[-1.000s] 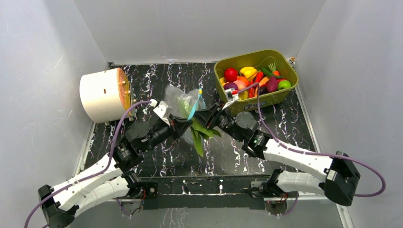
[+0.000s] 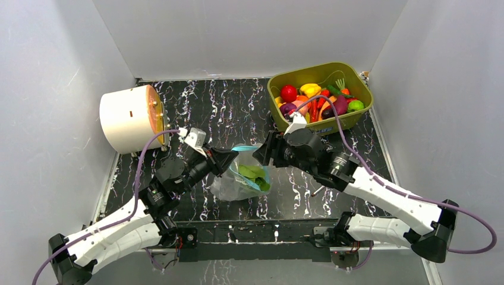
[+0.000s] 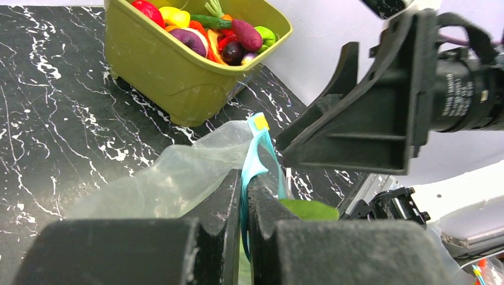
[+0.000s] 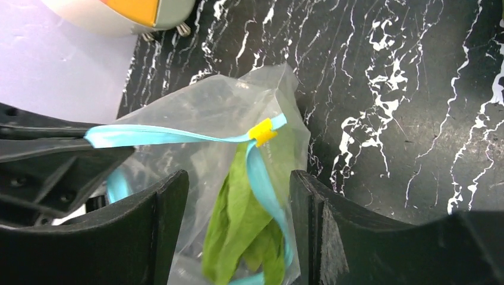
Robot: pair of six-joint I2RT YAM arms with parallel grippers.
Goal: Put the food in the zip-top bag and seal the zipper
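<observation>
A clear zip top bag (image 2: pixel 229 187) with a light-blue zipper hangs from my left gripper (image 2: pixel 236 153), which is shut on the zipper edge. In the left wrist view the blue strip (image 3: pixel 254 167) runs between its pressed-together fingers. The bag's mouth gapes, and green leaves (image 4: pixel 241 222) lie inside it, seen through the opening in the right wrist view. A yellow slider (image 4: pixel 262 132) sits at the far corner of the zipper. My right gripper (image 2: pixel 261 157) stands open beside the mouth, nothing between its fingers; the slider shows beyond the gap.
An olive bin (image 2: pixel 324 128) full of toy vegetables stands at the back right. A cream cylinder (image 2: pixel 123 119) lies at the left wall. A small pale stick (image 2: pixel 318 190) rests right of the bag. The back middle of the marble table is clear.
The leaves stuck out of the bag between the grippers a second ago; now they are inside it. The right gripper backed away. The left has barely moved.
</observation>
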